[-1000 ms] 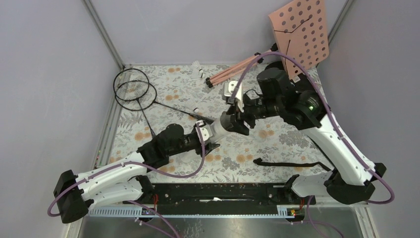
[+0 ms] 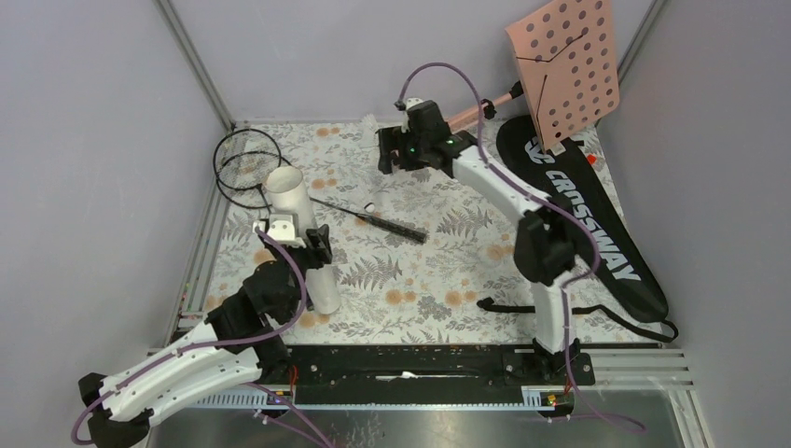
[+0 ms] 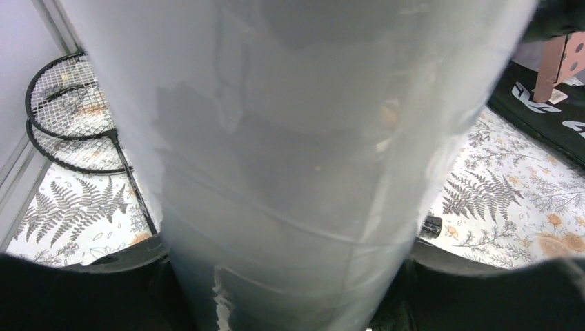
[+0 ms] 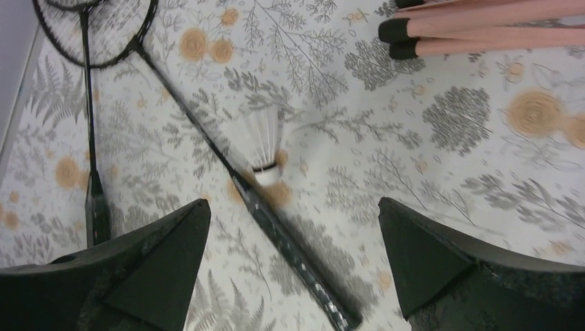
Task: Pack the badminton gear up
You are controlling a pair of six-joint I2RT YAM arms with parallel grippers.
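Observation:
A pale, translucent tube point(image 2: 322, 291) stands tilted at the left, its upper end open. Around its middle, my left gripper point(image 2: 300, 245) is shut, and the tube fills most of the left wrist view. My right gripper is open over the mat, with nothing gripped. Ahead of its fingers, a white shuttlecock point(image 4: 262, 145) lies beside the shaft of a racket. Two black rackets point(image 2: 247, 170) overlap at the back left; one dark handle point(image 2: 399, 228) reaches mid-mat. Along the right lies a black CROSSWAY bag point(image 2: 597, 229), its strap point(image 2: 513, 307) stretched out in front.
A pink perforated panel point(image 2: 564, 70) and its folded pink legs point(image 4: 483, 27) occupy the back right, close to my right gripper. Another whitish shape point(image 2: 369, 127) sits near the back wall. The mat's front middle is clear.
The tube and my left gripper have moved left, away from my right gripper, which was at the tube's mouth. My right gripper has swung back and left over the mat.

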